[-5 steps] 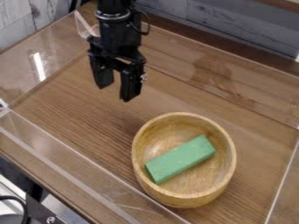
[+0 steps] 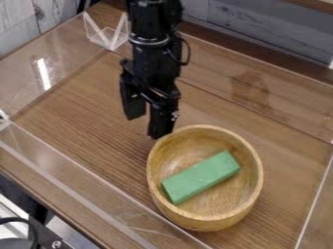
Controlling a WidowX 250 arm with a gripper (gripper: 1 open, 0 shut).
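Note:
A black robot arm reaches down from the top of the camera view, its gripper (image 2: pixel 148 118) open above the wooden tray floor, just up and left of a round wooden bowl (image 2: pixel 173 143). In the bowl lies a green rectangular block (image 2: pixel 201 176), tilted diagonally. I see nothing held between the dark fingers, though their detail is hard to make out.
The tray floor (image 2: pixel 72 122) is clear left of the bowl and to the right behind it. Pale walls border the tray. A clear plastic piece is at the top left, and a black cable curls at the lower left.
My arm has come forward and down in the view, closer to the bowl. The bowl and the green block have not moved.

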